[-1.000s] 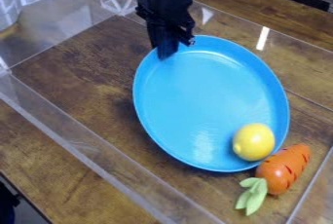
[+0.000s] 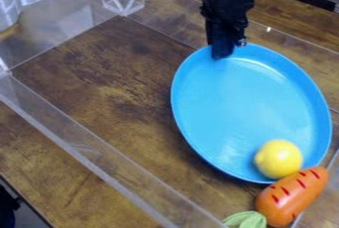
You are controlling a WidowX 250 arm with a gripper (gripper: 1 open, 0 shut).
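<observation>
My black gripper point(image 2: 223, 40) is at the far rim of a large blue oval plate point(image 2: 245, 103), pointing down and shut, with its tips at the rim; whether anything thin is between them is hard to see. A yellow ball or lemon point(image 2: 279, 159) rests near the plate's front right. A toy carrot point(image 2: 291, 196) with pale green leaves lies just in front of the plate at the bottom right.
The wooden tray floor point(image 2: 86, 98) is clear left of the plate. Transparent walls edge it at the left, back and front.
The plate has shifted right with my gripper at its rim, and the lemon has moved right with it. The carrot has shifted slightly and turned, now lower in view.
</observation>
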